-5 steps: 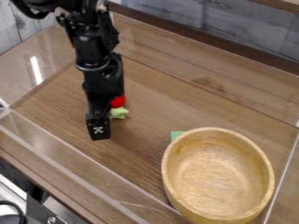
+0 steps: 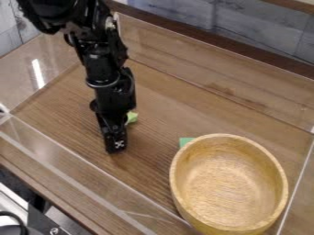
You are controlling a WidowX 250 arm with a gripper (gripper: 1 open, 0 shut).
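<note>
The black robot gripper [image 2: 113, 128] hangs low over the wooden table, left of centre. A small pale green object [image 2: 131, 119] shows just behind its right side, mostly hidden by the gripper. Whether the fingers hold anything cannot be told, as they are dark and overlap it.
A large yellow bowl [image 2: 229, 184] stands at the front right. A small green object [image 2: 185, 141] peeks out beside its upper left rim. The back and right of the wooden table [image 2: 208, 73] are otherwise clear. The table's edge runs along the lower left.
The gripper has shifted slightly and now covers the red item that showed beside the pale green object earlier.
</note>
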